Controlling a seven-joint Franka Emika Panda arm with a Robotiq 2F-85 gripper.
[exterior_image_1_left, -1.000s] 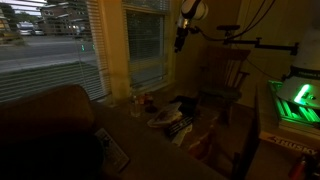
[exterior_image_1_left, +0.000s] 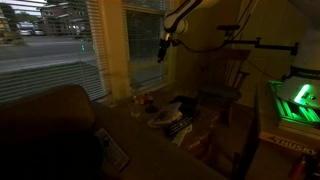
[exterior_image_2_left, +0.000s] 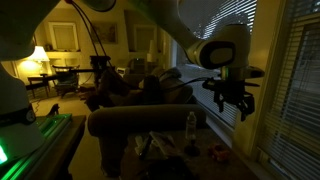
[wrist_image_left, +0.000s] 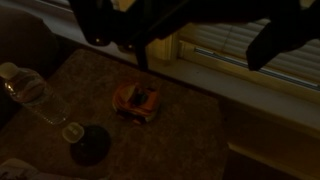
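Observation:
My gripper is open and empty, its dark fingers wide apart along the top of the wrist view. Exterior view 2 has the gripper (exterior_image_2_left: 234, 104) high over the table by the window blinds. Below it in the wrist view, clear of the fingers, an orange-red object (wrist_image_left: 137, 101) with dark parts sits on the table (wrist_image_left: 180, 135). A clear bottle (wrist_image_left: 38, 95) with a pale cap is at the left. Beside the bottle is a dark rounded container (wrist_image_left: 90, 148) with a light top.
Dark and pale clutter (exterior_image_1_left: 170, 118) covers part of the table in exterior view 1. A sofa (exterior_image_1_left: 50, 125) stands close by, and a wooden chair (exterior_image_1_left: 222, 90) is behind. The window sill (wrist_image_left: 205, 78) borders the table. The room is dim.
Across exterior view 1 the arm has swung left, toward the window, and the gripper has come slightly lower. The things on the table look unmoved.

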